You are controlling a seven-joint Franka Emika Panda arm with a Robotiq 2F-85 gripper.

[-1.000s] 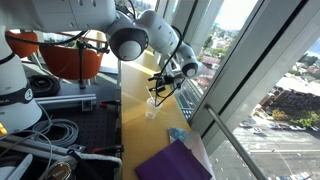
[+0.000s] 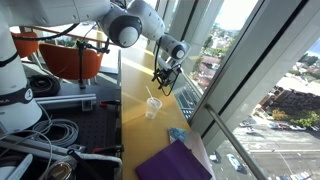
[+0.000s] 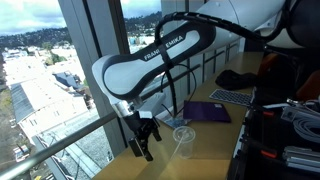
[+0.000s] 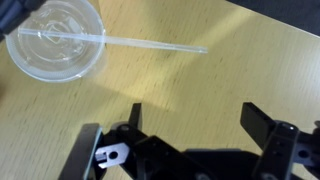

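A clear plastic cup (image 4: 55, 62) stands on the wooden counter, in the upper left of the wrist view. One thin translucent straw (image 4: 165, 45) leans in it and sticks out over its rim to the right. My gripper is open, its dark fingers wide apart, with only bare counter showing between them. In the second exterior view the gripper (image 3: 142, 138) hangs just left of the cup (image 3: 184, 136), apart from it and low over the counter. The first exterior view has the cup (image 2: 153, 107) nearer the camera than the gripper (image 2: 165, 82).
A purple folder (image 2: 172, 163) lies on the counter, with a crumpled blue item (image 2: 178, 134) near it. A keyboard (image 3: 231, 97) and a dark cloth (image 3: 238, 79) rest farther back. Tall windows border one side of the counter.
The arm has drawn back from above the cup, away from the first exterior camera, and come lower. Cup and straw appear to stay in place.
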